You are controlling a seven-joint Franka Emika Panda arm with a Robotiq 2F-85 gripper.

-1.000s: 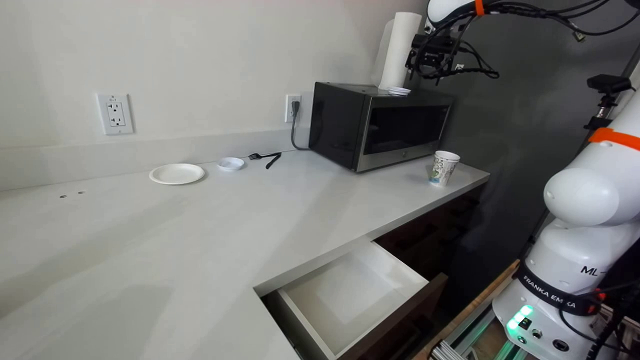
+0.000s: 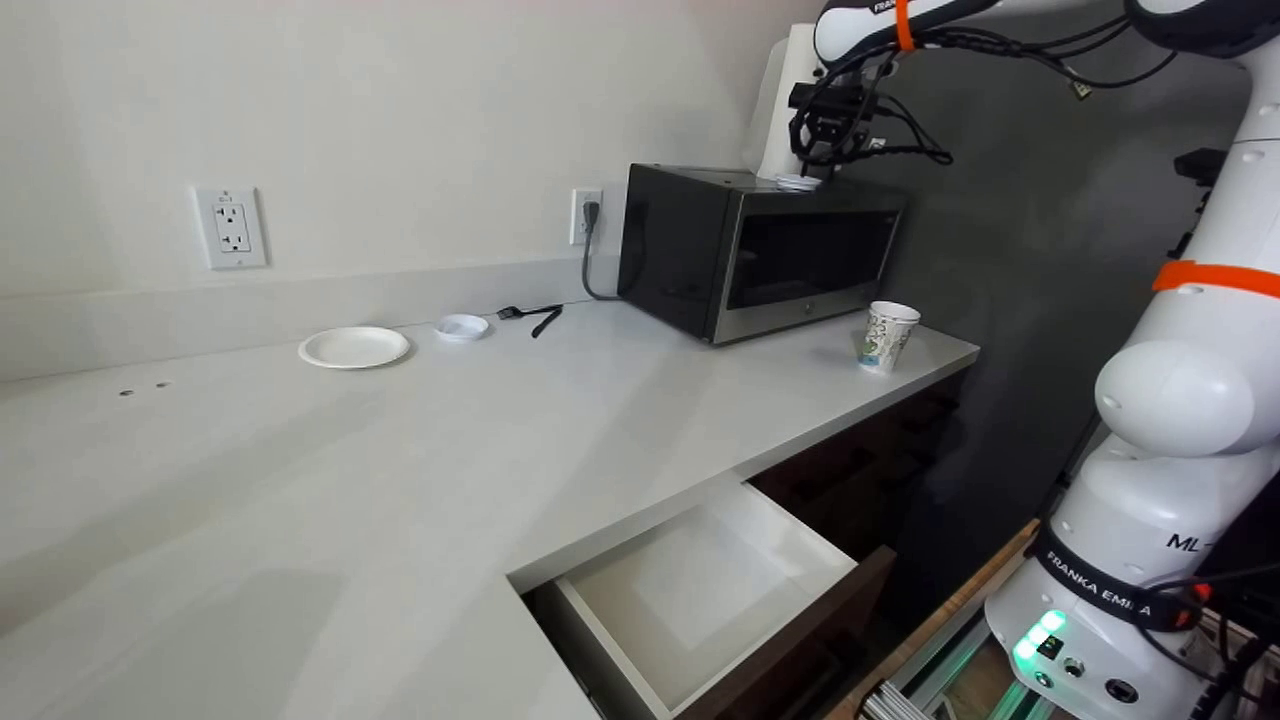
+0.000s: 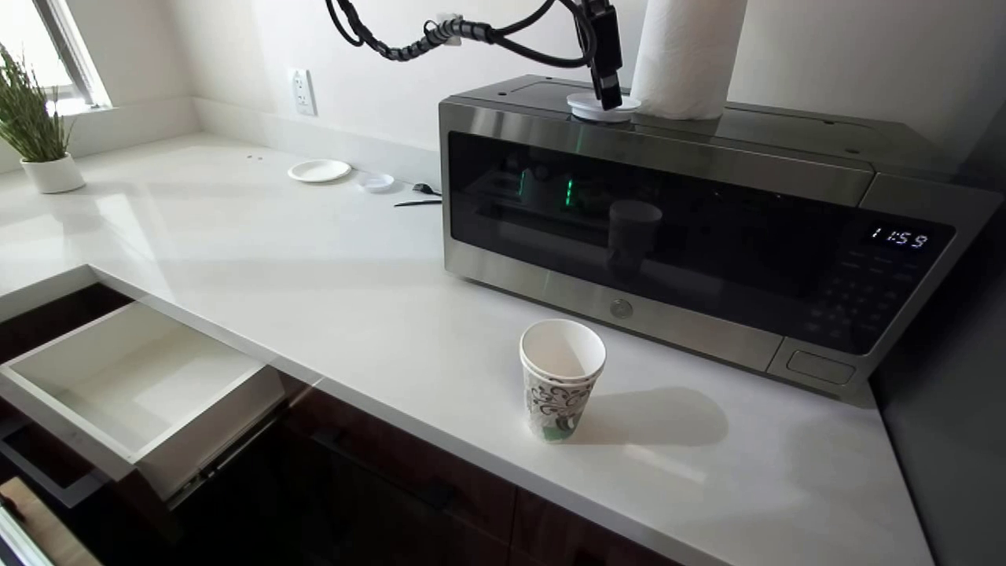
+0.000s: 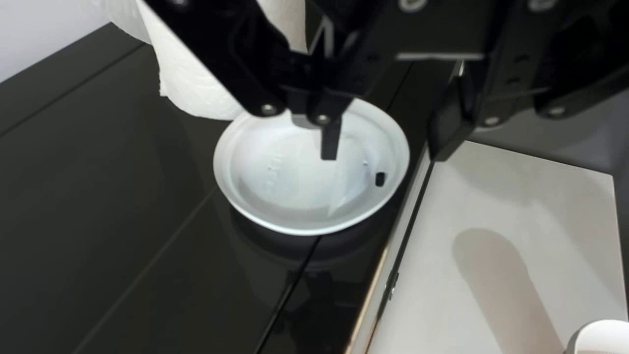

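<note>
On the front edge of the microwave's top lies a white cup lid [image 4: 283, 177], with a small dark sip hole toward its right side in the wrist view. My gripper hangs over it with its fingers part open. One fingertip [image 4: 330, 144] is above the lid's middle; the other finger [image 4: 451, 127] stands beyond the lid's right rim, past the microwave's front edge. Nothing shows gripped between them, and whether a finger touches the lid I cannot tell. A patterned paper cup [image 3: 558, 401] stands upright on the counter before the microwave.
A paper towel roll [image 3: 686, 61] stands close behind the lid on the microwave [image 3: 660, 151]. Toward the back wall lie a white plate [image 2: 354, 348], another small lid [image 2: 461, 328] and black cutlery [image 2: 534, 314]. An empty drawer [image 2: 708, 588] is pulled out; the counter's middle is clear.
My gripper has moved left in exterior view 1, closer to the towel roll and over the lid. The lid, cup and drawer look unmoved.
</note>
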